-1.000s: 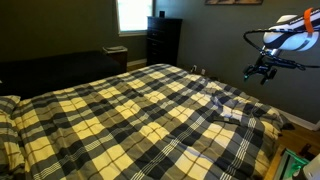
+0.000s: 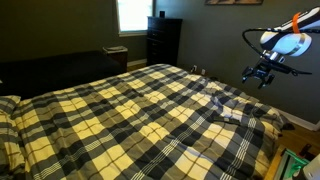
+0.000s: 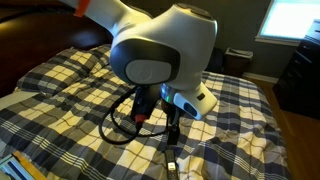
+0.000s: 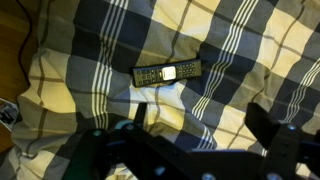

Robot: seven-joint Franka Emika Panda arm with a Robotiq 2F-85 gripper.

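Observation:
A dark remote control (image 4: 166,73) with a pale middle patch lies flat on the plaid bedspread (image 4: 230,110) in the wrist view. My gripper is open above the bed, its dark fingers (image 4: 268,122) set wide apart with only cloth visible below them. The remote lies beyond the fingertips, apart from them. In exterior view 1 the gripper (image 2: 257,78) hangs high over the right part of the bed. Exterior view 2 has the white arm filling the middle, with the remote (image 3: 171,165) on the cloth near its lower edge.
A dark dresser (image 2: 164,39) stands at the back, with a window (image 2: 135,15) to its left in exterior view 1. The bedspread is rumpled around the remote; the bed's left and middle are broad and clear. Wooden floor (image 2: 297,140) shows at the right edge.
The gripper and the arm's end have shifted slightly left in exterior view 1 and tilted a little. The bed shows no change.

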